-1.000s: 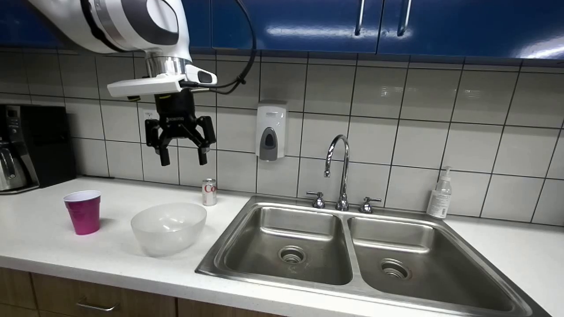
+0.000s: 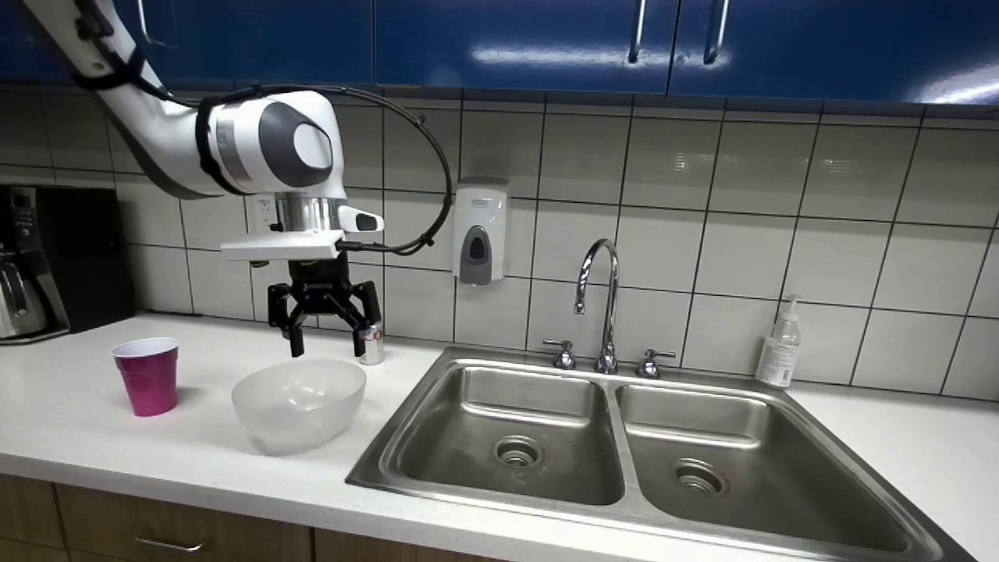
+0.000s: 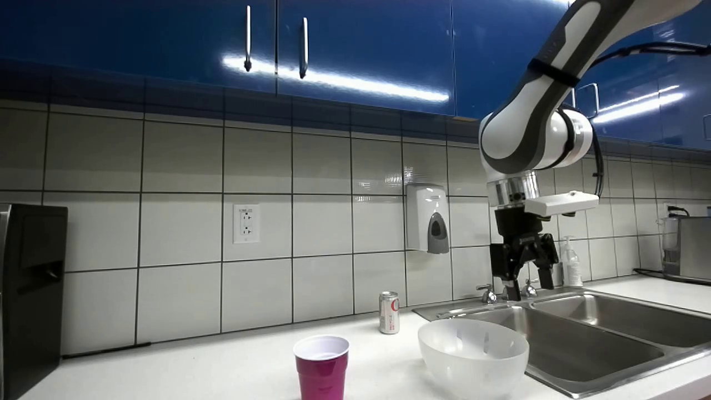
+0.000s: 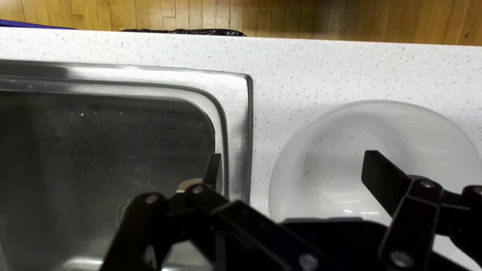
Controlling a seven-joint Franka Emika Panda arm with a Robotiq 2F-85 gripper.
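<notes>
My gripper [image 2: 328, 346] points straight down, open and empty, its fingers spread well apart. In the wrist view one fingertip [image 4: 377, 169] overlaps the frosted white bowl [image 4: 334, 167], while the other finger [image 4: 213, 169] appears over the sink's edge. The bowl [image 2: 300, 407] sits upright on the counter left of the sink, with nothing visible inside. A silver soda can [image 3: 389, 313] stands near the back wall; in exterior view 1 the can [image 2: 372, 345] is partly covered by a finger. A magenta cup [image 2: 150, 376], white inside, is upright left of the bowl.
The double steel sink [image 2: 620, 449] has a tall faucet [image 2: 610, 300] at its back. A soap bottle [image 2: 779, 346] is by its far right corner. A coffee maker [image 2: 70, 257] occupies the left end. Bare counter lies between it and the cup.
My gripper has come down toward the counter, still open, and one finger now covers part of the can in exterior view 1. The bowl, cup and can have stayed put.
</notes>
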